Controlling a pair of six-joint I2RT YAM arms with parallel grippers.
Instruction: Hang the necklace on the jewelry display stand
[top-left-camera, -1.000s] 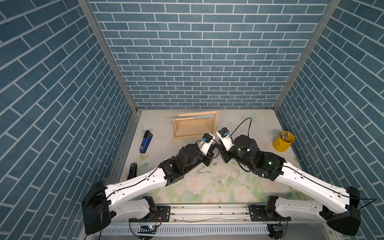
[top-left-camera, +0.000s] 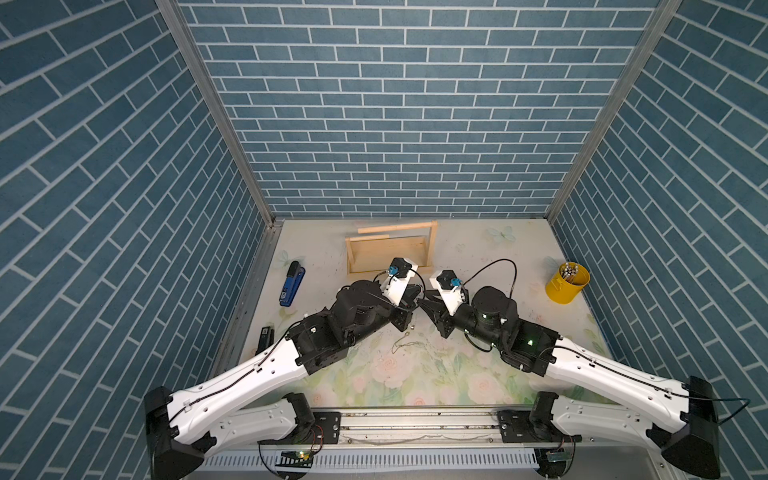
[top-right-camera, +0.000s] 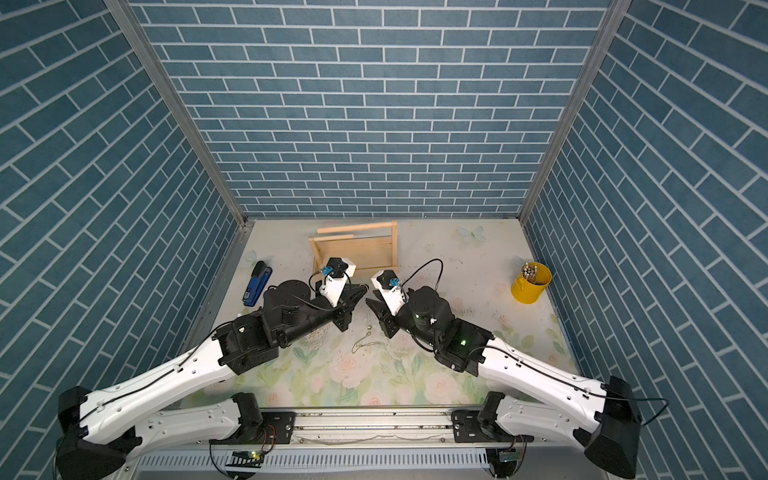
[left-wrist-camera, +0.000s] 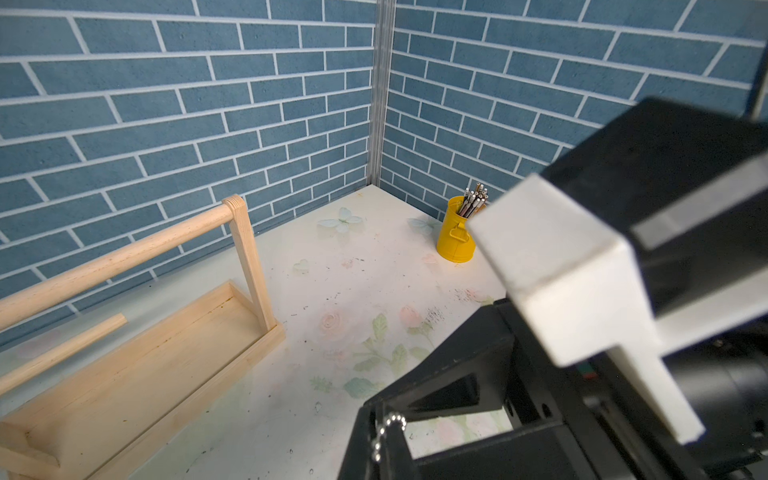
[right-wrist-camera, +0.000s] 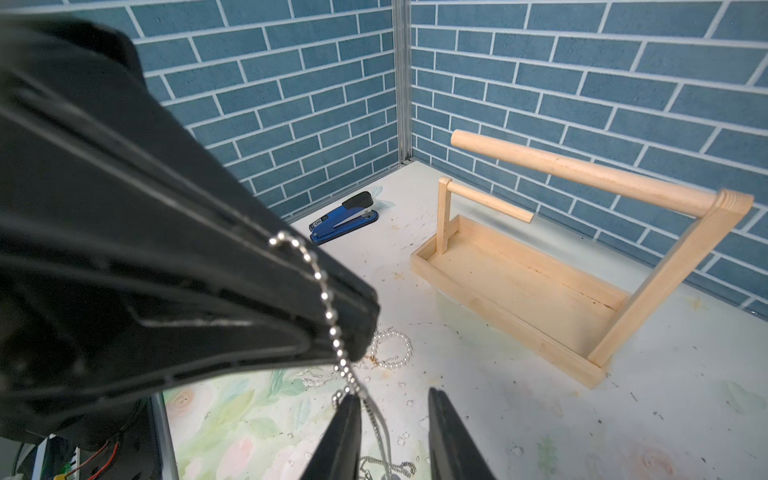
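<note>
A silver beaded necklace (right-wrist-camera: 329, 313) drapes over the tip of my left gripper, which is shut on it. In the right wrist view, the chain hangs from the black left fingers (right-wrist-camera: 240, 296) and runs down toward my right gripper. The right fingers stand apart, with the dangling chain close to the left one; whether it passes between them I cannot tell. Behind both hands is the wooden jewelry stand (right-wrist-camera: 512, 320), a shallow tray with a long upper bar (right-wrist-camera: 584, 171) and a shorter lower bar (right-wrist-camera: 489, 200), both bare.
A pearl strand (right-wrist-camera: 393, 364) and another chain (top-left-camera: 408, 344) lie on the table. The blue stapler (top-left-camera: 292, 284) is at left, a yellow cup (top-left-camera: 563, 289) with brushes at right. Table right of the stand is otherwise clear. Both grippers are close together.
Over the last second the left gripper has shifted left.
</note>
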